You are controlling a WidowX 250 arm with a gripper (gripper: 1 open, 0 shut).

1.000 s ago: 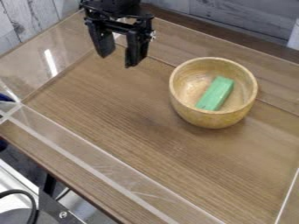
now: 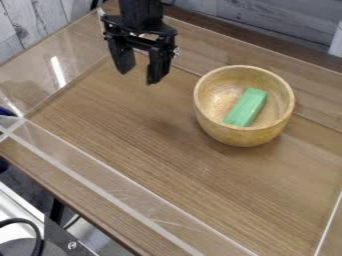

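Observation:
My black gripper (image 2: 139, 55) hangs over the upper middle of the wooden surface, its two fingers apart, open, with nothing visible between them. To its right sits a round beige bowl (image 2: 211, 108) with a green rectangular block (image 2: 245, 107) lying inside it, toward the bowl's right half.
The wooden surface (image 2: 147, 180) is clear across the left, middle and front. A dark cable (image 2: 27, 225) lies at the bottom left corner.
The gripper has shifted slightly over the last second, with a small change in its pose. The bowl and green block look unmoved.

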